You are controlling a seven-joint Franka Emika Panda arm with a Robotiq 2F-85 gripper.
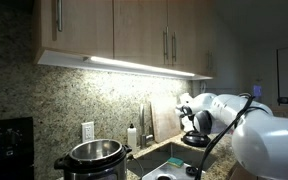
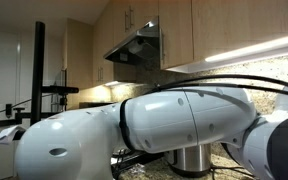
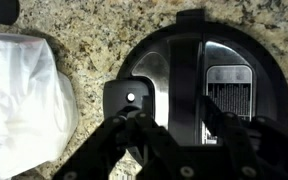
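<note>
A round black lid [image 3: 246, 48] with a raised bar handle [image 3: 186, 75] across its middle lies on the speckled counter in the wrist view. My gripper is over the lid, its dark fingers [image 3: 210, 112] apart on either side of the bar. Whether they touch the bar is not clear. Exterior view 1 has the gripper [image 1: 190, 122] small at the far right of the counter, just above the dark lid [image 1: 194, 139]. In exterior view 2 the white arm fills the front and the gripper cannot be made out.
A white plastic bag [image 3: 24, 105] lies left of the lid. Nearer along the counter are the sink [image 1: 164, 158], a faucet [image 1: 142, 125], a soap bottle [image 1: 131, 136] and a pot-shaped cooker [image 1: 96, 158]. Cabinets [image 1: 139, 35] hang above.
</note>
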